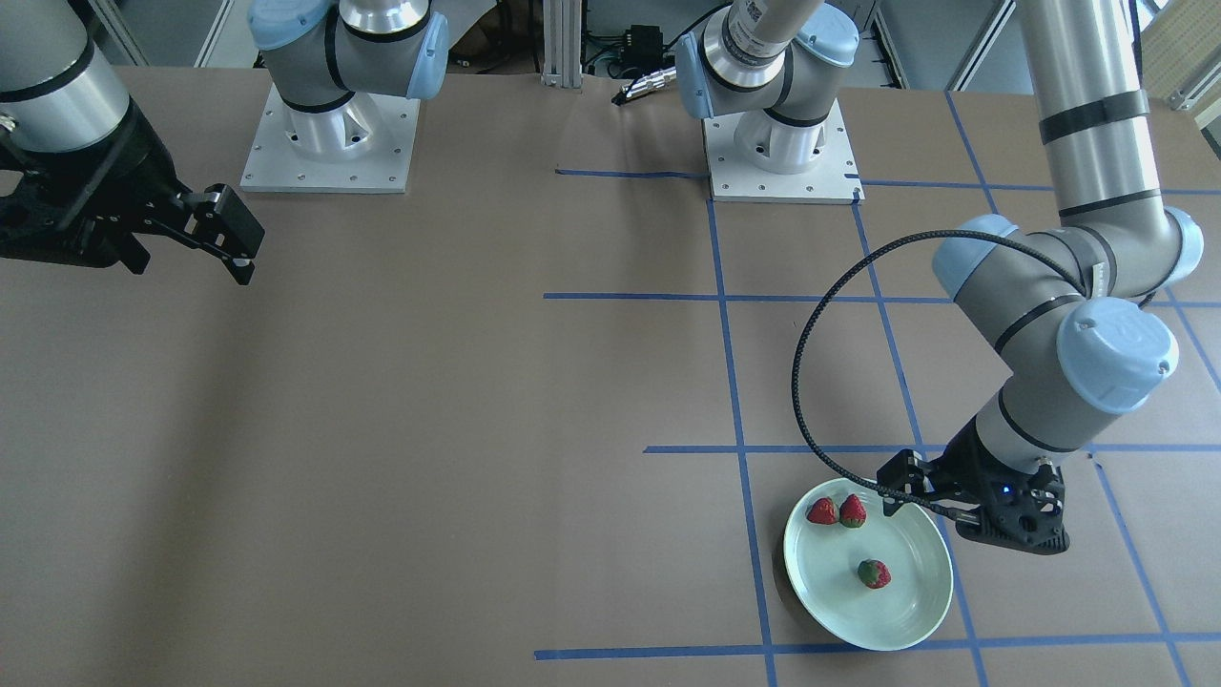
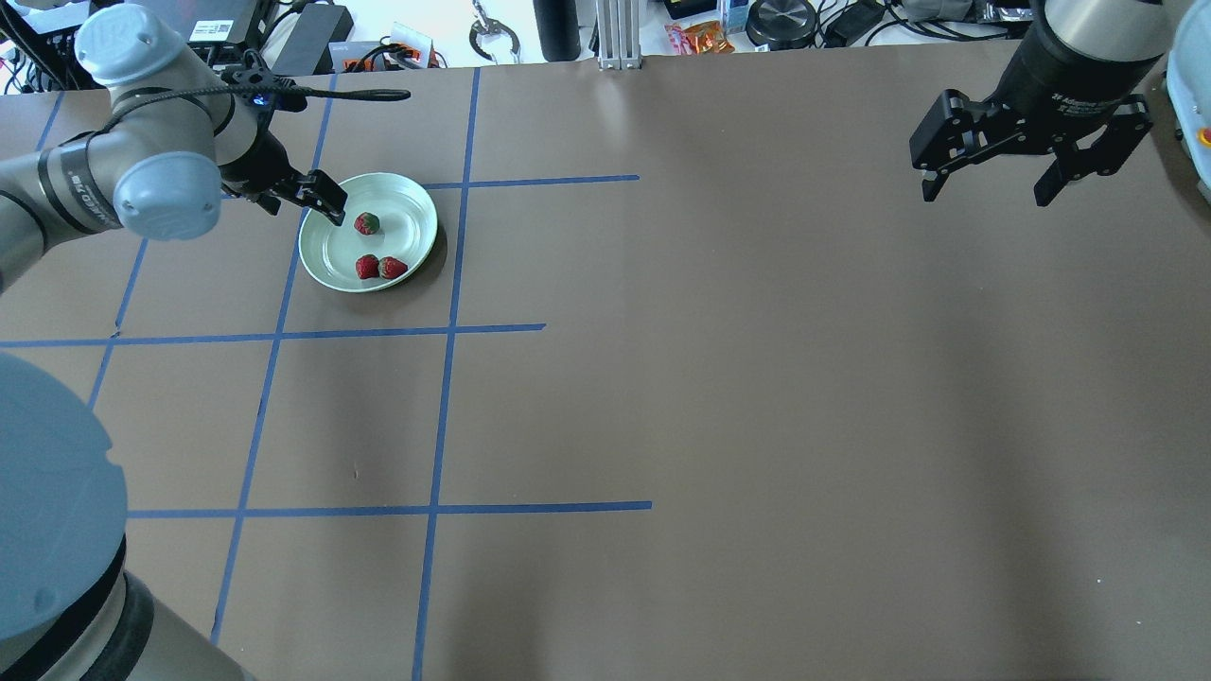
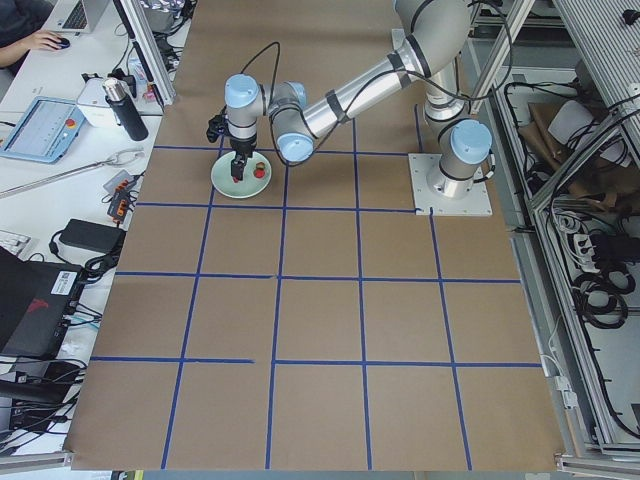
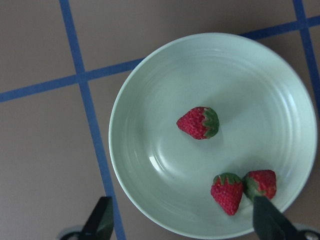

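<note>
A pale green plate (image 1: 858, 607) holds three strawberries, also seen in the top view on the plate (image 2: 329, 244). A single strawberry (image 4: 199, 121) lies alone near the middle; two others, a strawberry (image 4: 227, 194) and a strawberry (image 4: 262, 184), lie side by side near the rim. My gripper (image 2: 307, 204) is just above the plate's edge beside the berries. In the wrist view its two fingers frame the lower part of the plate, wide apart, with nothing held between them.
A second black gripper (image 1: 183, 229) hangs at the left of the front view. Other arm bases (image 1: 332, 172) stand along the back. The tabletop (image 1: 458, 435) between is bare, with blue tape grid lines.
</note>
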